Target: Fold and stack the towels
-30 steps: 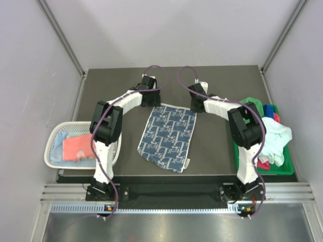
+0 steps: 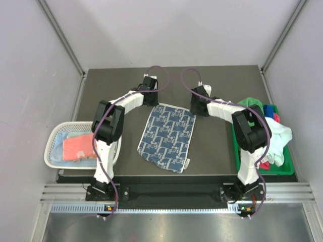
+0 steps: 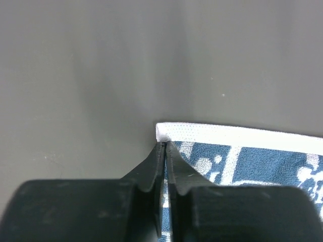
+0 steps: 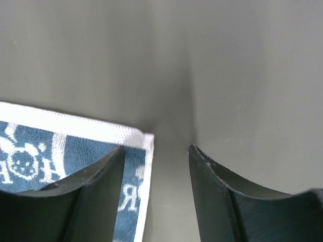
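Note:
A blue patterned towel with white hem lies spread in the middle of the table, its near edge slightly rumpled. My left gripper is shut at the towel's far-left corner, its fingertips on the white hem. My right gripper stands open at the far-right corner, one finger over the towel, the other over bare table just right of it.
A white basket with blue and salmon towels is at the left. A green basket with green, white, red and blue cloths is at the right. The table behind the towel is clear.
My right gripper and arm have shifted slightly to the right over the last second. The left arm has barely moved, and the towel lies much as before.

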